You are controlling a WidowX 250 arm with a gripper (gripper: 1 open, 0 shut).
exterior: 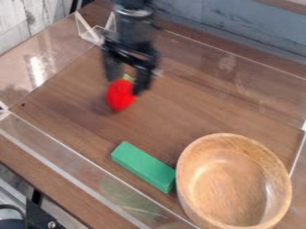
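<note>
My gripper [128,70] is blurred in the upper middle of the camera view, hanging with its fingers open just over a red strawberry-like object [120,97] with a green top, which it partly hides. Whether it touches the red object cannot be told. A green rectangular block [142,166] lies at the lower middle, and a round wooden bowl [233,215] sits at the lower right, beside the block.
Clear plastic walls border the wooden work surface [203,98], with a small clear bracket [95,27] at the top left corner. The right middle and left parts of the surface are free.
</note>
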